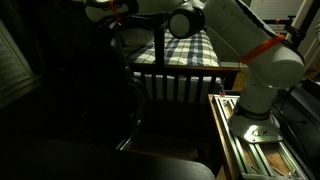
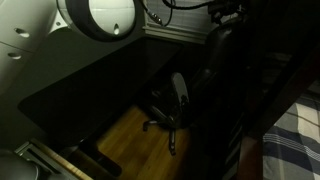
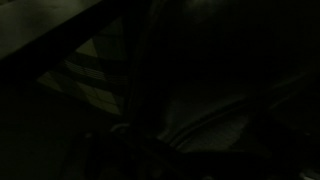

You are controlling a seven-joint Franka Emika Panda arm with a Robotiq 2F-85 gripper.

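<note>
From its base point(image 1: 255, 125) at the right of exterior view 1, my white arm point(image 1: 270, 65) reaches up and across toward the upper left. The arm's far end is dark and partly cut off by the frame's top, so the fingers do not show clearly there. In exterior view 2 the arm point(image 2: 100, 12) crosses the top left. The wrist view is very dark; faint shapes along its bottom edge may be the gripper, but its fingers cannot be made out. Nothing can be seen held.
A bed with a checked blanket point(image 1: 190, 50) lies behind a dark railing point(image 1: 180, 70). Window blinds point(image 2: 180, 25) are at the back.
</note>
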